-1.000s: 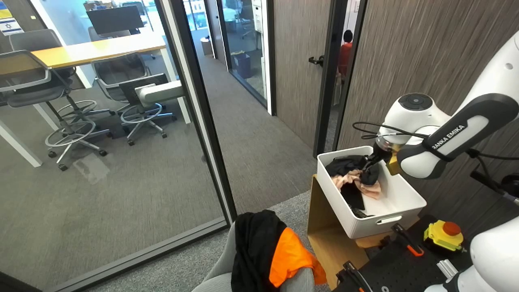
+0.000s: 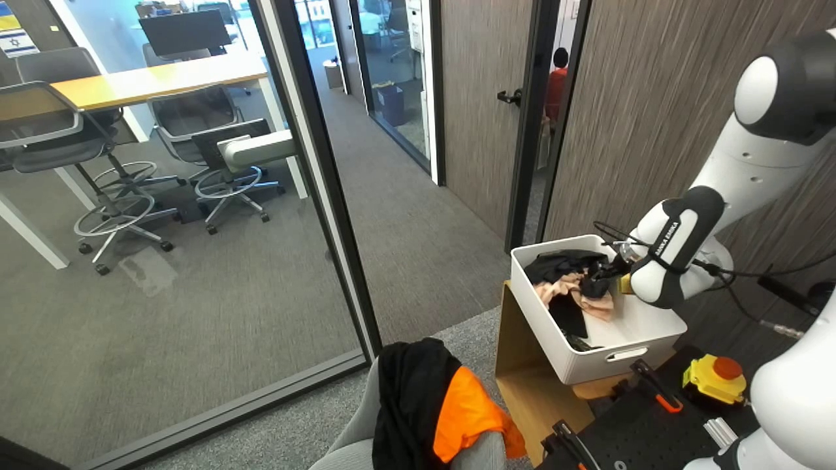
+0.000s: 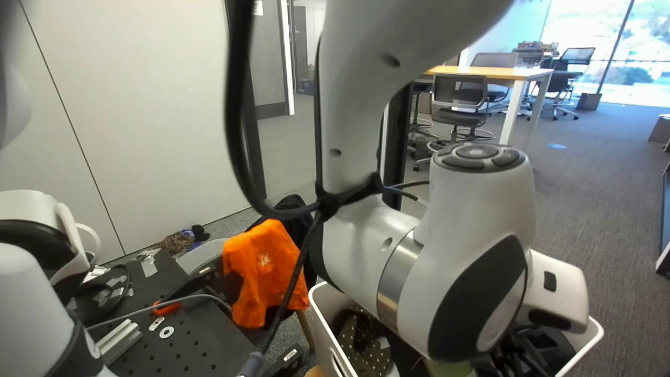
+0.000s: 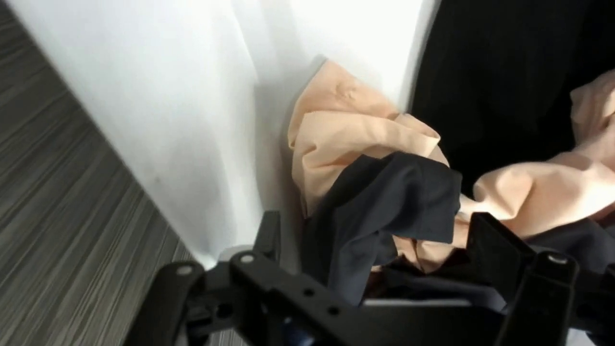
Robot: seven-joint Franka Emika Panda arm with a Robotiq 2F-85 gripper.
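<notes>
In the wrist view my gripper stands open, its two black fingers apart on either side of a dark grey cloth fold (image 4: 398,196). That fold lies over a crumpled peach cloth (image 4: 357,138), and a black cloth (image 4: 496,86) spreads to the right. All of these lie inside the white bin (image 2: 548,344), close to its wall. From exterior view 1 my gripper (image 2: 601,273) reaches down into the bin's far right part. Whether the fingers touch the cloth cannot be told. The arm hides most of the bin's contents in exterior view 2.
An orange cloth (image 2: 466,415) and a black garment (image 2: 407,391) hang over a grey chair beside the bin. The bin rests on a wooden stand (image 2: 517,376). A yellow box with a red button (image 2: 714,378) sits on the black table. A wood-grain wall (image 2: 650,102) rises close behind.
My arm has lowered and swung, bringing the gripper further down into the bin. The cloths look much the same, as do the chair and the table items.
</notes>
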